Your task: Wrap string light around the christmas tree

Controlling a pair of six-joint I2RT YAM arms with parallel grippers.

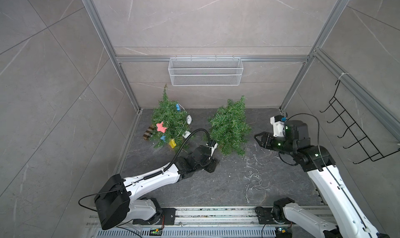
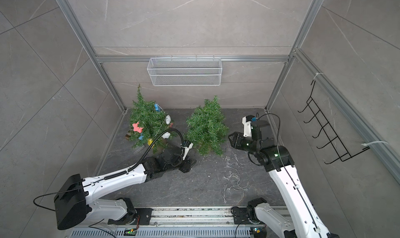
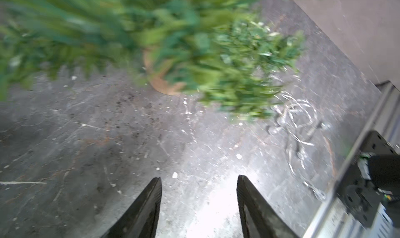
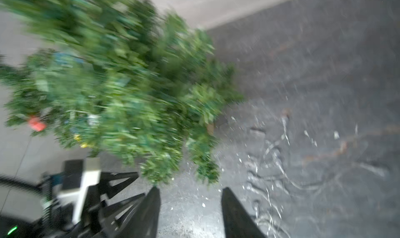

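The plain green tree [image 1: 229,125] stands at the middle, its wooden base [image 3: 162,79] partly visible in the left wrist view. A tangle of thin string light [image 1: 254,179] lies on the floor at its front right. My left gripper is open and empty, low at the tree's front left, with foliage above in its view. My right gripper is open and empty beside the tree's right, above the floor; its view is blurred.
A decorated tree [image 1: 168,121] stands to the left. A white wire basket [image 1: 205,71] hangs on the back wall, a black hook rack [image 1: 354,133] on the right wall. The front middle floor is clear.
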